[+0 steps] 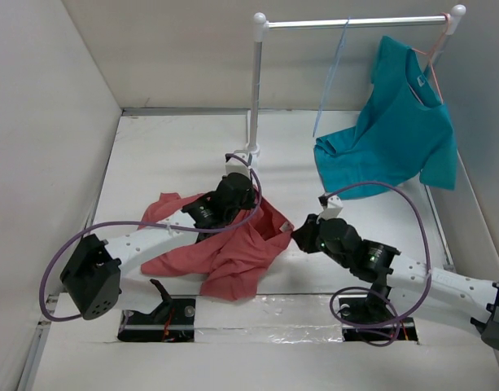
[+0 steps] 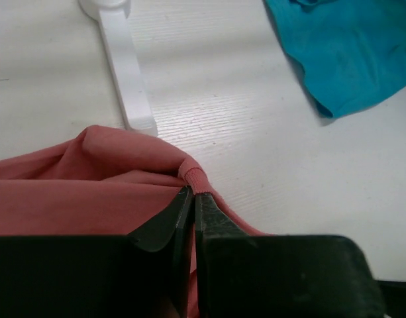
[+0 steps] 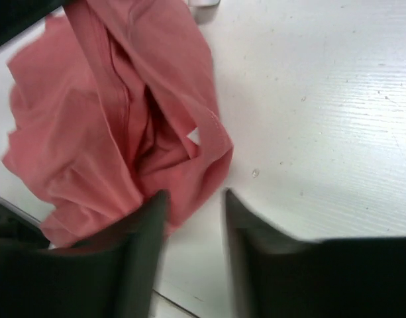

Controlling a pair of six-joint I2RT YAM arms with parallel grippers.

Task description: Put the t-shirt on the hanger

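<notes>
The red t-shirt lies crumpled on the white floor. My left gripper is shut on a fold of its collar-like edge, lifted near the rack's foot. My right gripper stands part open just right of the shirt, near a corner with a small white label; its blurred fingers have nothing clearly between them. A light blue empty hanger hangs on the rail.
A teal t-shirt hangs from a pink hanger at the right of the rail, its lower part resting on the floor. The floor between it and the red shirt is clear.
</notes>
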